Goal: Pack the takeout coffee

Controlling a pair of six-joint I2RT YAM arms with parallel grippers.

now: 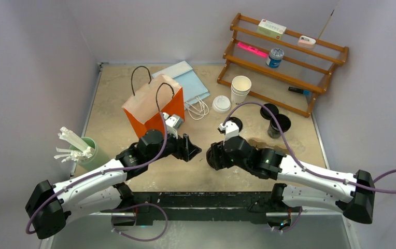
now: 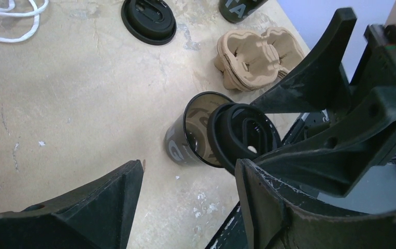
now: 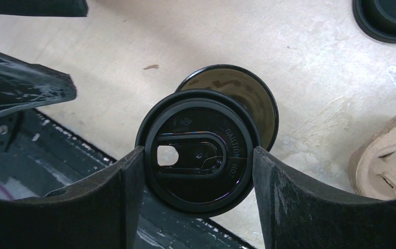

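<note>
A smoky cup (image 2: 178,140) stands on the table near the front middle. My right gripper is shut on a black lid (image 3: 198,184), holding it over the cup's mouth, slightly off-centre. My left gripper stands open just left of the cup, nothing between its fingers. The orange paper bag (image 1: 143,104) is behind the left arm. Another black lid (image 2: 149,19) lies behind the cup, and a cardboard cup carrier (image 2: 248,59) sits to its right.
White cups (image 1: 240,88), a white lid (image 1: 221,103) and more dark cups (image 1: 280,124) stand at the back. A wooden rack (image 1: 268,72) and a green holder (image 1: 95,155) of wrapped items flank the space.
</note>
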